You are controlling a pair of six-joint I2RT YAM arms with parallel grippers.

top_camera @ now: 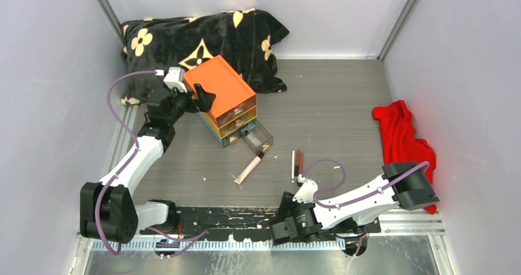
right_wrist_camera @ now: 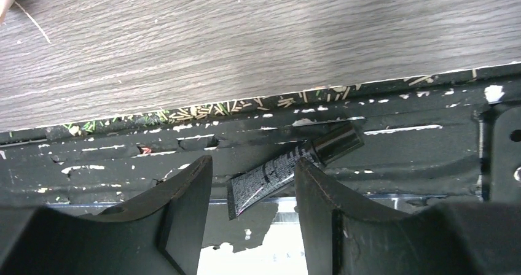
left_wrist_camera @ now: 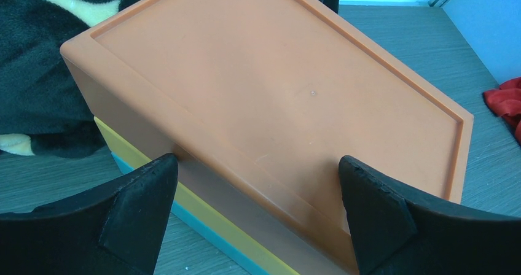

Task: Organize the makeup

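Observation:
My left gripper (top_camera: 203, 98) is at the side of the orange-topped drawer organizer (left_wrist_camera: 289, 103), one finger over the top, the other against the side; whether it grips is unclear. A clear bottom drawer (top_camera: 258, 137) is pulled out with an item inside. A beige tube (top_camera: 249, 167) and several slim pencils (top_camera: 298, 161) lie on the table. My right gripper is part open at the front edge, above a dark tube with a black cap (right_wrist_camera: 273, 172) lying on the black strip, nothing visibly held.
A black patterned cushion (top_camera: 153, 48) fills the back left. A red cloth (top_camera: 399, 134) lies at the right. The back right of the table (top_camera: 325, 91) is clear.

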